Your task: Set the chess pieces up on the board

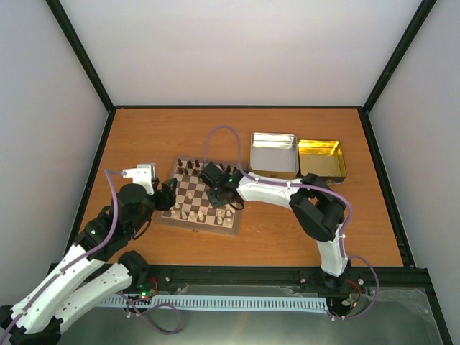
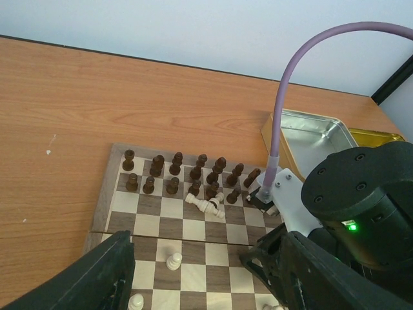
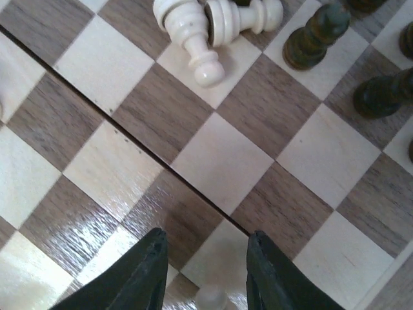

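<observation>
The wooden chessboard has dark pieces standing in its far rows and white pieces nearer. Two or more white pieces lie toppled near the dark ones. My right gripper is over the board with fingers apart; a white piece's tip shows at the bottom between them, not clearly held. My left gripper hovers at the board's left, fingers apart, nothing held between them.
A silver tin and a gold tin stand behind the right arm at the board's back right. The table is clear left of the board and at the front right.
</observation>
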